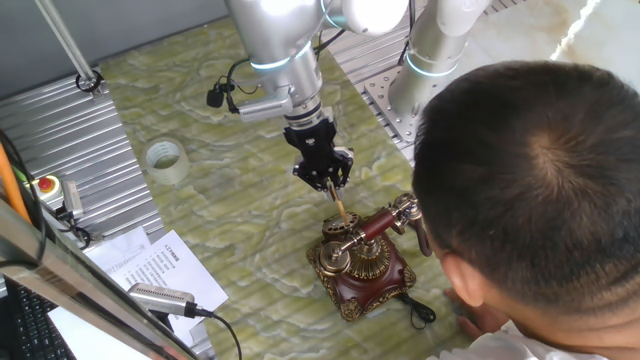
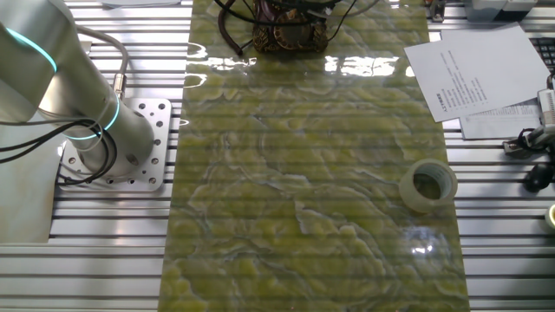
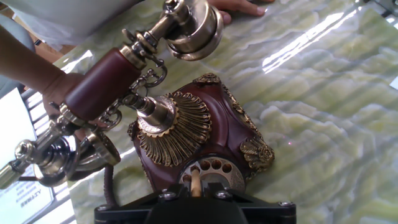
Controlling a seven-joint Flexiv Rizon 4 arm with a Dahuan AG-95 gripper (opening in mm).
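An antique-style dark red and brass telephone (image 1: pixel 362 283) stands on the green marbled mat, its handset (image 3: pixel 104 84) lying across the cradle. My gripper (image 1: pixel 333 187) is above the phone's dial side, shut on a thin wooden stick (image 1: pixel 341 208). In the wrist view the stick (image 3: pixel 196 181) projects from between the fingers and its tip lies over the finger holes of the rotary dial (image 3: pixel 217 171). Whether the tip presses inside a hole cannot be told. Exterior view 2 shows only the phone's base (image 2: pixel 290 36) at the top edge; the gripper is out of that view.
A person (image 1: pixel 545 170) leans in close at the right, a hand (image 3: pixel 239 6) near the phone. A tape roll (image 1: pixel 167 161) and paper sheets (image 1: pixel 180 272) lie to the left. A black cable (image 1: pixel 420 311) is beside the phone. Much of the mat (image 2: pixel 303 208) is bare.
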